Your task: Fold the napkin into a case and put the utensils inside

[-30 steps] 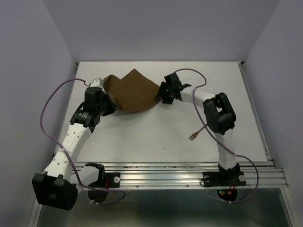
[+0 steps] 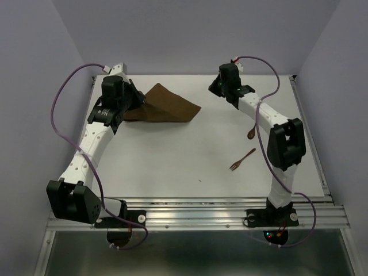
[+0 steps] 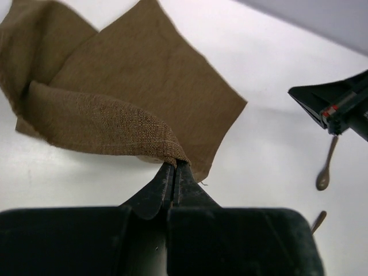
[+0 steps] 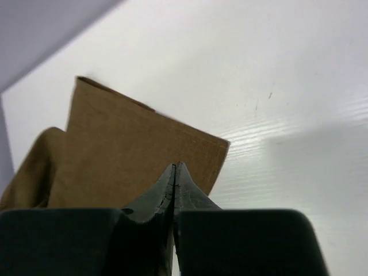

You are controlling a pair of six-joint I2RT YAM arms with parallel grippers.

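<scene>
The brown napkin (image 2: 167, 106) lies at the back left, partly bunched, with a flap lifted; my left gripper (image 2: 136, 100) is shut on that flap, seen clearly in the left wrist view (image 3: 176, 168). My right gripper (image 2: 214, 89) hangs to the right of the napkin, shut with nothing between its fingers; in the right wrist view the napkin (image 4: 132, 149) lies beyond its tips. A wooden spoon (image 2: 251, 133) and a wooden fork (image 2: 239, 161) lie on the right.
The white table (image 2: 184, 161) is clear in the middle and front. Grey walls stand at the back and both sides.
My right gripper closed at the right corner of the brown napkin but did not catch the cloth. My right gripper has left the napkin's right corner and moved up and right, uncovering the spoon. My left gripper has moved toward the back, still holding the napkin.
</scene>
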